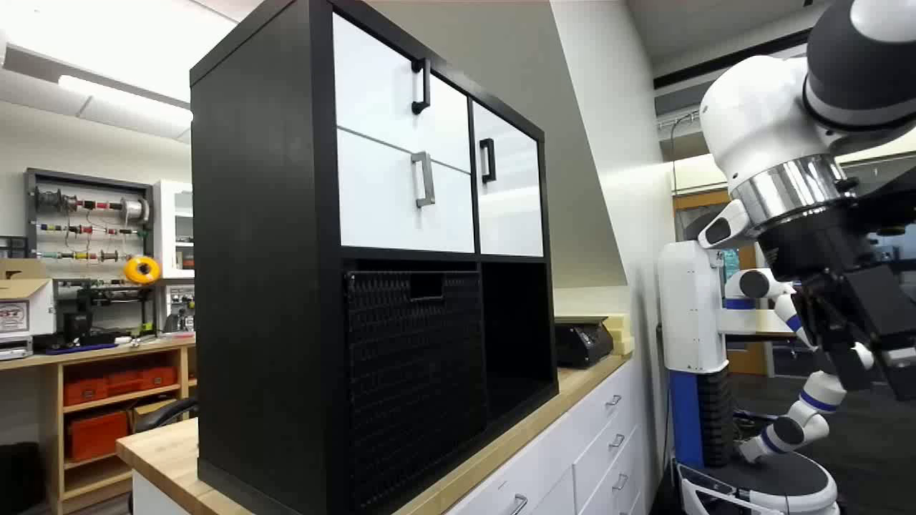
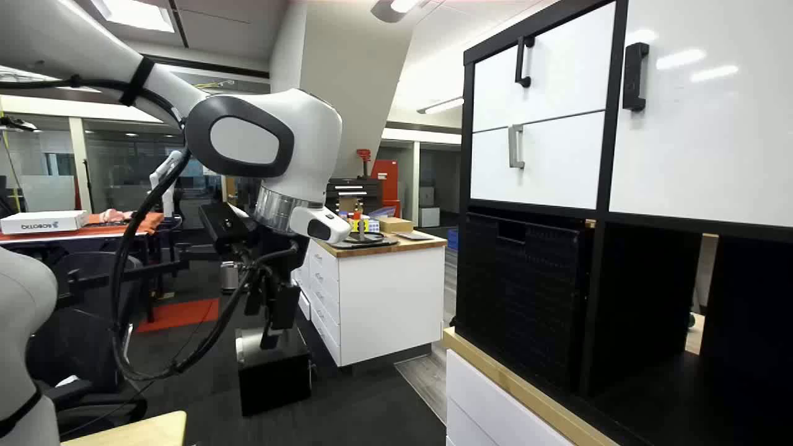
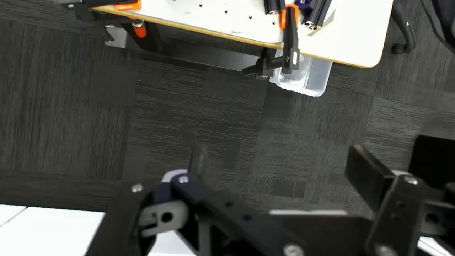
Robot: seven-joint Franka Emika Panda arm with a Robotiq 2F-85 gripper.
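Observation:
Spread wide apart, the black fingers [image 3: 369,177] of my gripper are open in the wrist view, with only dark carpet seen between them. In exterior view 1 the gripper [image 1: 877,369] hangs at the far right, clear of the black cabinet [image 1: 257,257]. The cabinet's upper left has two white drawers, one above the other, with a black handle [image 1: 421,86] on top and a grey handle [image 1: 423,179] below. A white door [image 1: 511,202] with a black handle [image 1: 487,160] is beside them. Drawers and door look shut.
A black woven basket [image 2: 520,297] fills the cabinet's lower left; the lower right compartment [image 2: 647,319] looks empty. The cabinet stands on a wooden counter [image 1: 515,422] over white drawers. A white-topped table [image 3: 347,34] with clamps lies at the wrist view's top edge. Open floor separates arm and cabinet.

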